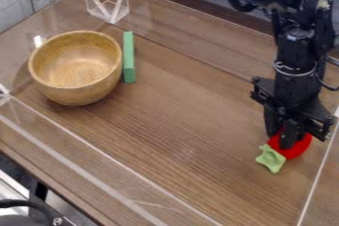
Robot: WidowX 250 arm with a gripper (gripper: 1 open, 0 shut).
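Note:
My black gripper [286, 127] is low on the right side of the table, shut on a red object [294, 147] with a green leafy top [272, 160], which looks like a strawberry toy. The gripper hides part of the red object.
A wooden bowl [79, 63] sits at the left, with a green bar [129, 57] beside it. A clear plastic object [103, 4] stands at the back left. The middle and front of the wooden table [159, 151] are clear.

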